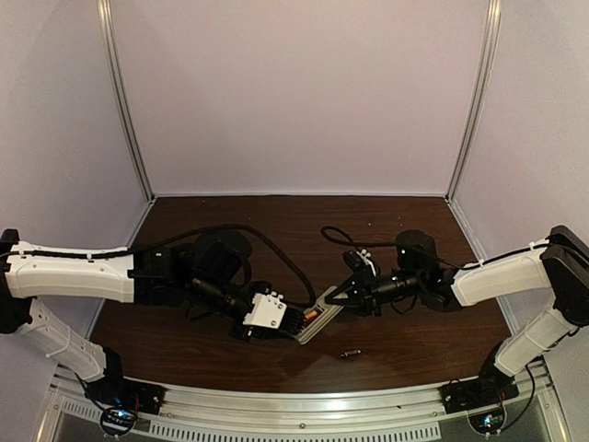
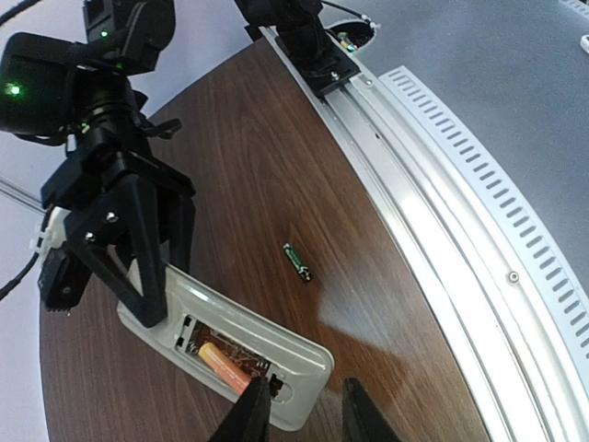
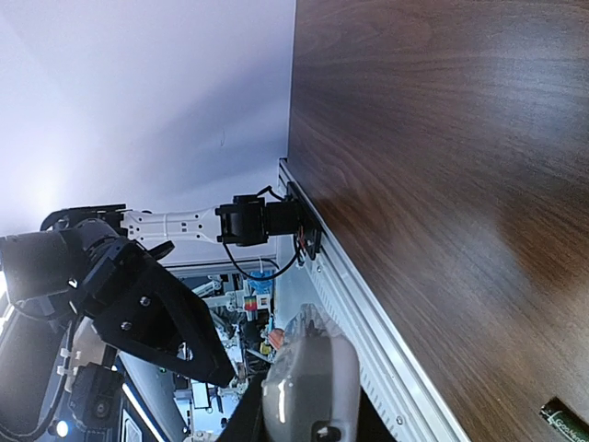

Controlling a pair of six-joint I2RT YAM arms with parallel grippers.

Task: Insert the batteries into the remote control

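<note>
The grey remote [image 1: 322, 308] is held up by my right gripper [image 1: 336, 297], shut on its upper end. Its battery bay faces up in the left wrist view, with an orange battery [image 2: 224, 366] lying in it and part of the bay bare. My left gripper is part open at the remote's lower end, its fingertips beside that end with nothing clearly between them. A loose dark green battery [image 2: 297, 262] lies on the table below, also in the top view [image 1: 350, 354]. In the right wrist view the remote [image 3: 311, 387] is seen end-on.
The wooden table [image 1: 202, 350] is clear apart from the loose battery. Its metal front rail [image 1: 304, 394] runs along the near edge, with both arm bases at its corners. Pale walls enclose the sides and back.
</note>
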